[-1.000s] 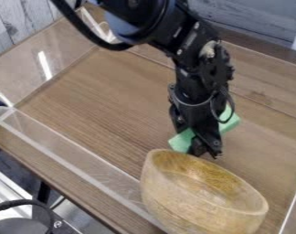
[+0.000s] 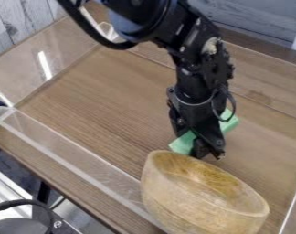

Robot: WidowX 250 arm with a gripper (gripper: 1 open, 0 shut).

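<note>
My black gripper point(image 2: 199, 137) points down over the wooden table, shut on a light green object point(image 2: 183, 143) that pokes out on both sides of the fingers. The green object is mostly hidden by the gripper, so its exact shape is unclear. Just in front of it, toward the bottom of the view, sits a pale wooden bowl point(image 2: 203, 201), close to the gripper's fingertips.
The wooden tabletop point(image 2: 96, 110) is clear to the left and behind. A clear strip runs along its left and front edge, with dark cables point(image 2: 28, 210) beyond at lower left. A grey wall stands at the back.
The gripper has shifted very slightly over the last second, still on the green object. The bowl has not moved.
</note>
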